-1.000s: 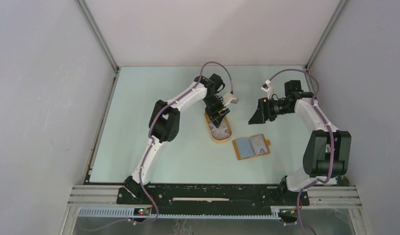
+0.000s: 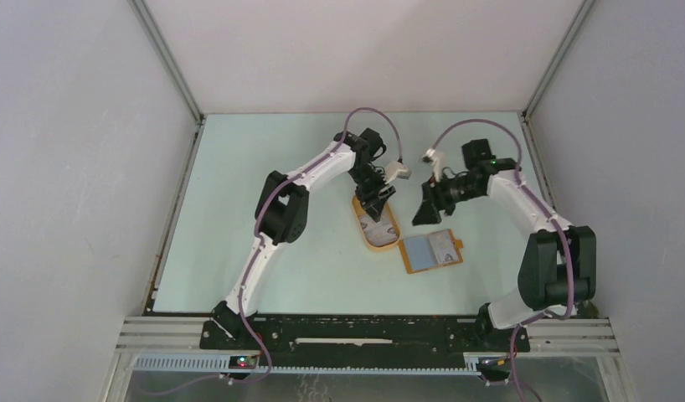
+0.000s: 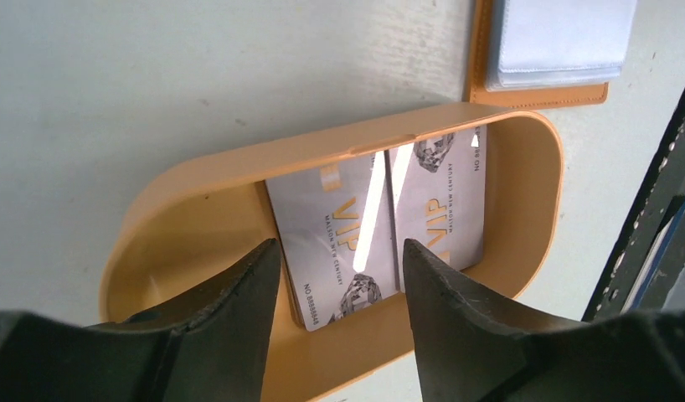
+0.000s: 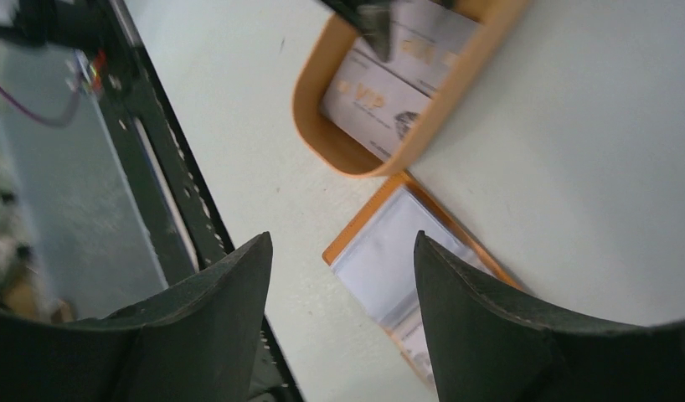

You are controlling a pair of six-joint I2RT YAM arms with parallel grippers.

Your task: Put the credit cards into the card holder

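Two VIP cards lie side by side in a tan oval tray [image 2: 393,244]; in the left wrist view the nearer card [image 3: 314,243] and the farther card [image 3: 465,226] show printed faces. My left gripper is part open over the tray, nothing between its fingers, which overlap the near card and tray in view. The card holder [image 4: 374,199] lies opened flat on the table, touching or nearly touching the tray's corner, with a pale flap and a card [image 2: 444,246] in its right half. My right gripper is part open and empty above and behind the holder.
The table [image 2: 230,226] is clear across its left half and in front of the tray. A dark rail [image 2: 389,328] runs along the front edge. The two arms stand close together around the tray and holder.
The tray has shifted slightly forward and right with the left gripper, coming up to the holder. The right gripper has swung left and forward, blurred by motion. The holder has stayed in place.
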